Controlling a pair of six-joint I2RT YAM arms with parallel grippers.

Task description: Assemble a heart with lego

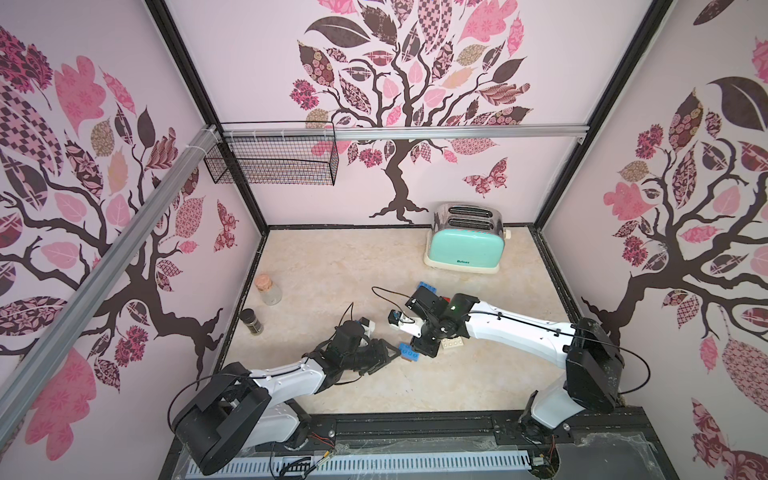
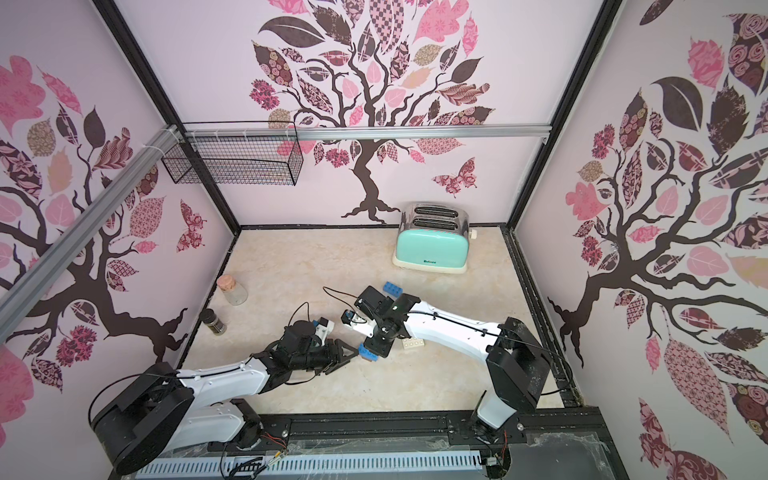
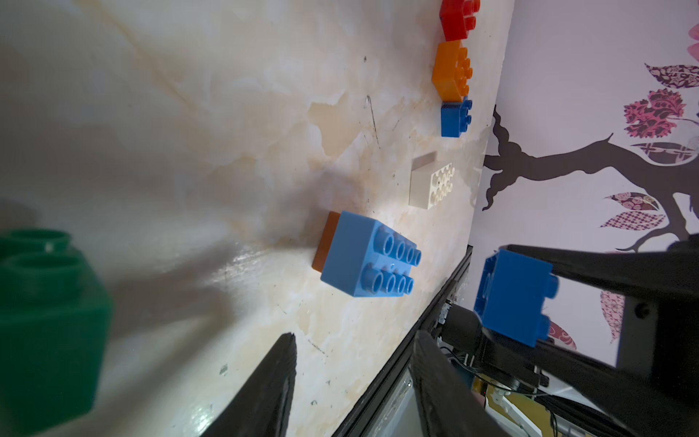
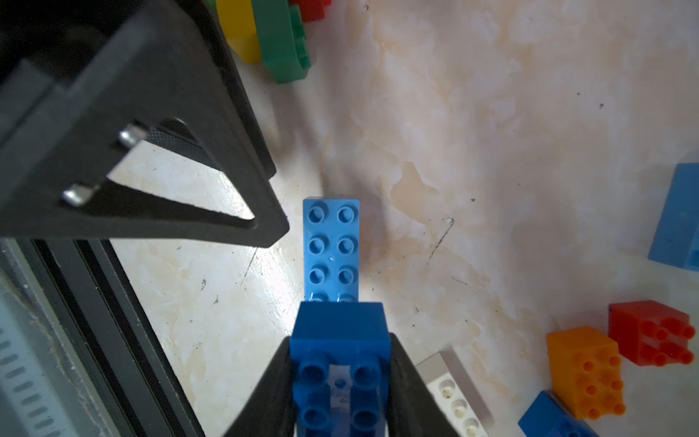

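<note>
My right gripper is shut on a dark blue brick, also seen raised at the right of the left wrist view (image 3: 515, 295). Below it a light blue 2x4 brick (image 4: 331, 247) lies on the table, on top of an orange piece (image 3: 324, 241). My left gripper is low beside it, fingers apart with nothing between them. A green brick (image 3: 51, 327) stands close at the left of the left wrist view. Orange (image 4: 582, 371), red (image 4: 648, 331), white (image 4: 451, 397) and blue (image 4: 553, 418) bricks lie to the right.
A mint toaster (image 1: 464, 240) stands at the back right, with another light blue brick (image 2: 392, 289) before it. A jar (image 1: 270, 292) and shaker (image 1: 250, 321) are at the left. The back middle of the table is clear; the black front edge (image 4: 102, 306) is near.
</note>
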